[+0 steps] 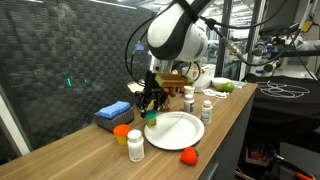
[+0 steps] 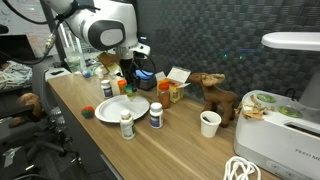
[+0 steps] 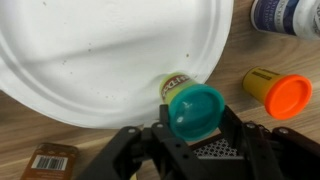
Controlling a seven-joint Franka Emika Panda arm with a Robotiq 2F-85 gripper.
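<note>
A small yellow pot with a teal lid sits between the fingers of my gripper, which is shut on it. Below it spreads a white plate, and the pot is over the plate's edge. In the first exterior view the gripper comes down at the plate's far-left side. Whether the pot's base touches the plate cannot be made out.
Beside the plate stand an orange-lidded pot and a white bottle. A red fruit-like object lies near the front edge. Behind are a blue cloth on a dark box and several bottles. The table's left part in the first exterior view holds the dark box, the orange-lidded pot and a white bottle.
</note>
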